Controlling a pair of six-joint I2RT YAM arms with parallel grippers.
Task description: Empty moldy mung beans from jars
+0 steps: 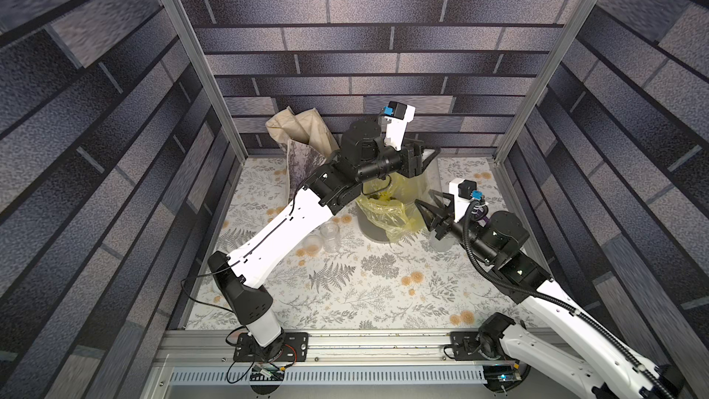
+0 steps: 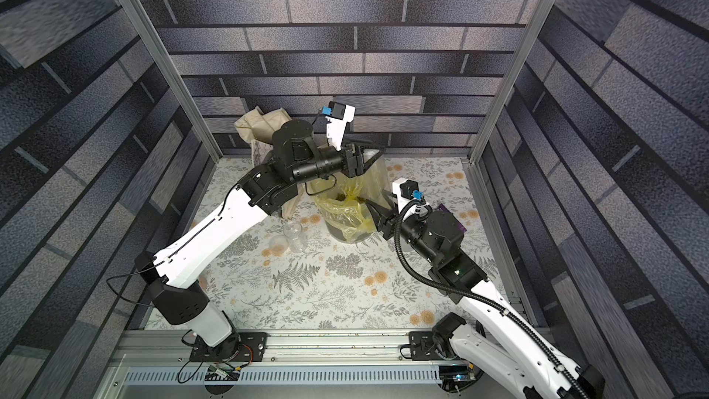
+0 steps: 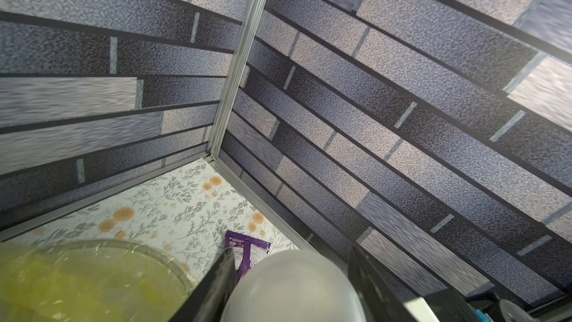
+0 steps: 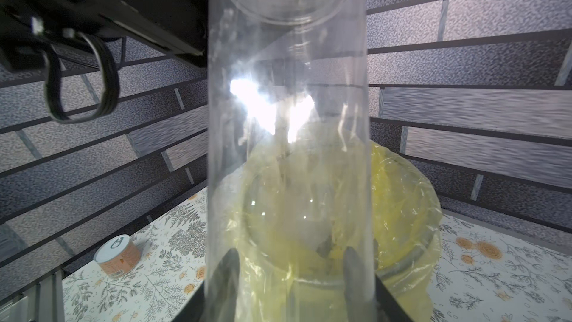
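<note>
A tall clear jar (image 4: 289, 143) is clamped in my right gripper, with its fingers (image 4: 226, 280) against its sides. Glare crosses the jar, and no heap of beans shows inside. Behind it stands a bin lined with a yellow bag (image 4: 411, 196); this gripper is at the bin's right side in the top views. My left gripper is shut on a pale, rounded, translucent object (image 3: 295, 286), of which only the end shows. From above, that gripper (image 1: 427, 159) is over the back of the bin (image 1: 375, 229). Most of the bin's opening is hidden by the left arm.
Clear containers (image 1: 330, 236) stand on the patterned table left of the bin. A beige cloth bag (image 1: 302, 133) is at the back left. A purple-edged item (image 3: 247, 247) lies at the right, and a small orange can (image 4: 119, 256) shows. The front middle is free.
</note>
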